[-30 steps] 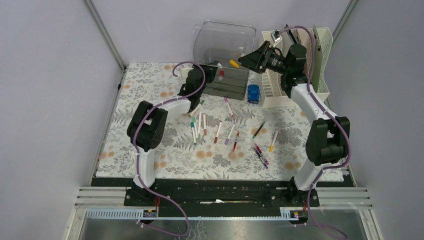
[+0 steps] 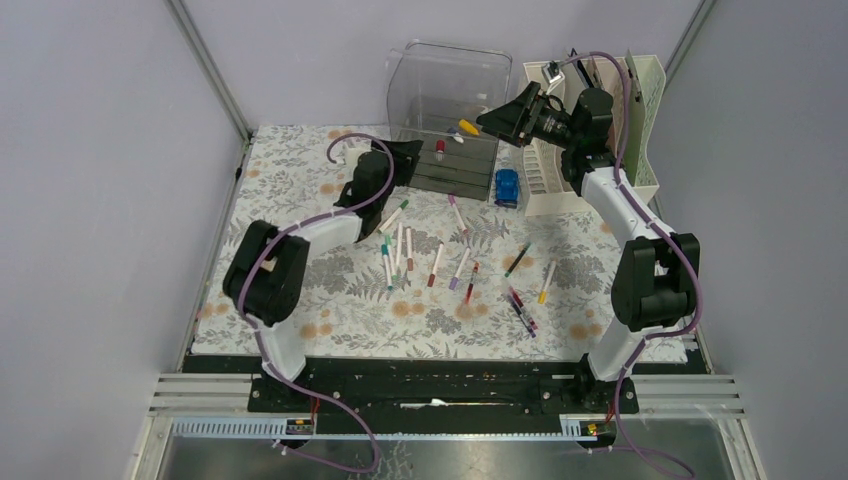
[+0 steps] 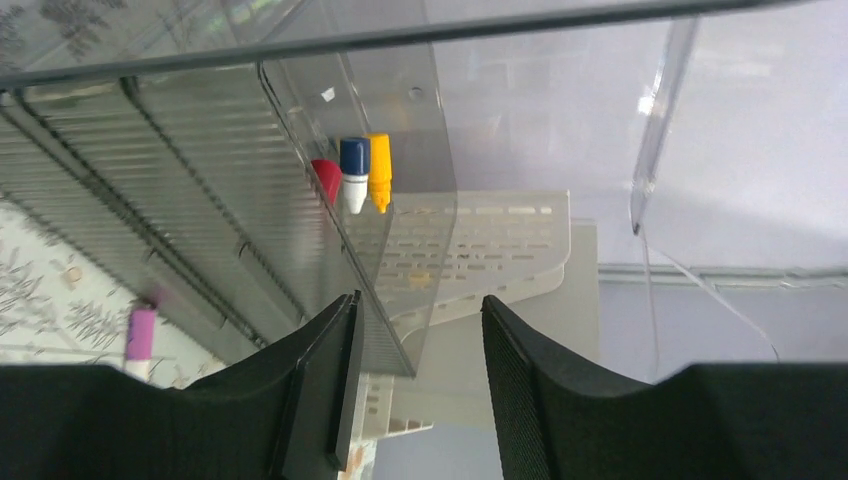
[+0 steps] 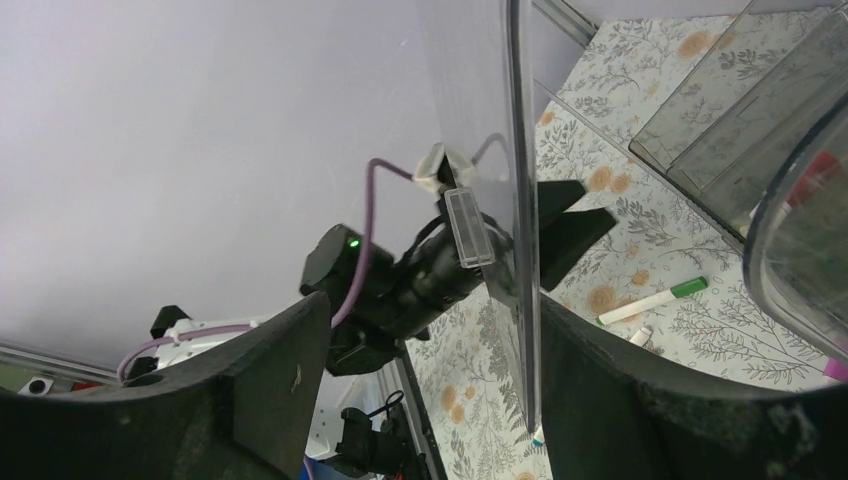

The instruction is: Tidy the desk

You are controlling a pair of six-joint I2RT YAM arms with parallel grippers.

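A clear acrylic organizer (image 2: 450, 175) at the back holds small yellow (image 3: 380, 165), dark-blue-capped (image 3: 355, 170) and red (image 3: 325, 175) items in one compartment. My left gripper is at its left front, fingers apart with nothing between. My right gripper is at its upper right, fingers apart; a clear panel edge runs between them in the right wrist view, and whether they touch it I cannot tell. Several markers (image 2: 435, 264) lie scattered on the desk mat, including a green-capped one (image 4: 650, 302).
A cream rack (image 2: 545, 200) with boards stands at the back right under the right arm, a blue object (image 2: 506, 187) beside it. The mat's left part (image 2: 250, 320) is clear.
My left arm has pulled back down and left from the organizer's front. The small items inside appear slightly shifted. The right arm has not moved.
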